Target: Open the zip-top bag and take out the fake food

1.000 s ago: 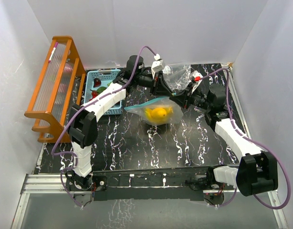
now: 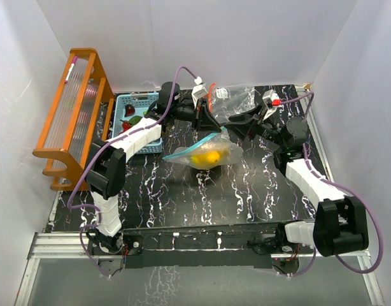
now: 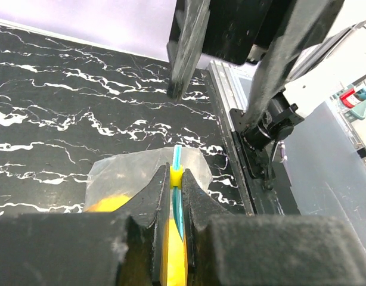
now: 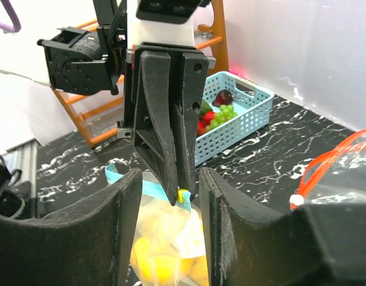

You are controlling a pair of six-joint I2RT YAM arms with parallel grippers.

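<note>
A clear zip bag (image 2: 179, 159) with a blue zip strip hangs over the middle of the table, yellow fake food (image 2: 208, 157) inside it. My left gripper is shut on the zip edge near its yellow slider (image 3: 176, 176). In the right wrist view the left gripper's fingertips (image 4: 171, 193) pinch the blue strip by the slider. My right gripper (image 2: 234, 124) stands open just right of the bag's end corner, nothing between its fingers. I cannot tell whether the zip is parted.
Behind the left arm, a light blue basket (image 4: 229, 136) holds fake fruit. A second clear bag with an orange-red edge (image 4: 335, 156) lies at the back. A wooden rack (image 2: 81, 115) stands at the left. The front of the table is clear.
My left gripper has shifted left with the bag's zip edge, away from the right gripper. The right gripper, shut at the bag's corner before, has come off it and opened.
</note>
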